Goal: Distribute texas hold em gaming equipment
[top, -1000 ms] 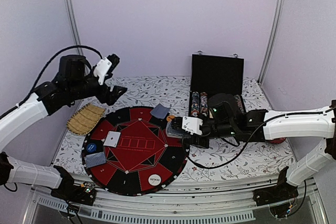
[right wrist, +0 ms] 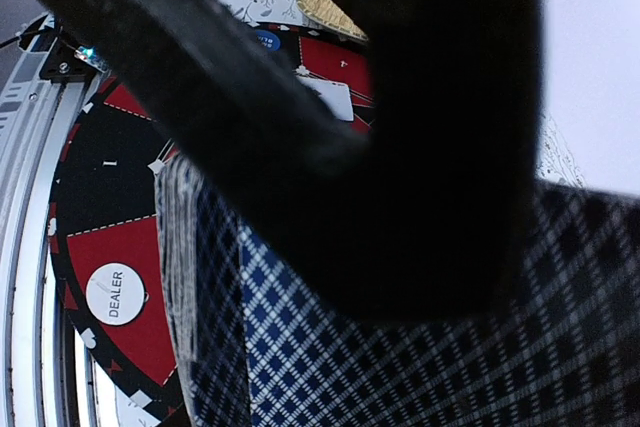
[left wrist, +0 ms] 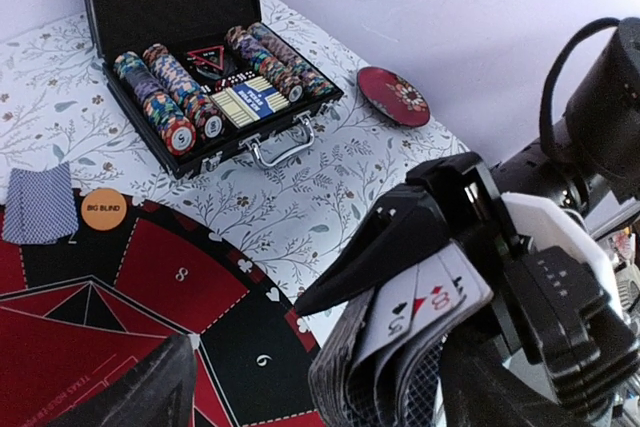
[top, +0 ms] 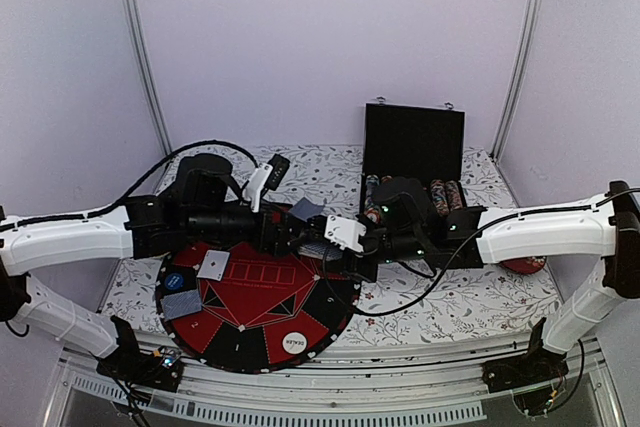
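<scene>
A deck of cards [left wrist: 375, 367] with a blue checkered back [right wrist: 300, 347] is raised above the mat, some cards fanned at one corner. My right gripper [top: 335, 237] is shut on this deck; its dark fingers fill much of the right wrist view. From the left, my left gripper [top: 285, 235] has come close to the deck. Its blurred fingers [left wrist: 150, 392] stand apart at the lower edge of the left wrist view, the deck between or just beyond them. Whether they touch it cannot be told. The round red and black poker mat [top: 240, 332] lies below.
Face-down cards [top: 182, 304] lie on the mat's left, near a white card [top: 213, 264] and the blue button [top: 174, 281]. More cards [left wrist: 42, 205] sit by the orange big blind button [left wrist: 104, 209]. The open chip case [left wrist: 220, 87] and red bowl [left wrist: 393, 97] stand beyond.
My left gripper has swung from the back left, over the mat, right up to the deck in my right gripper. The right gripper has shifted slightly left with the deck.
</scene>
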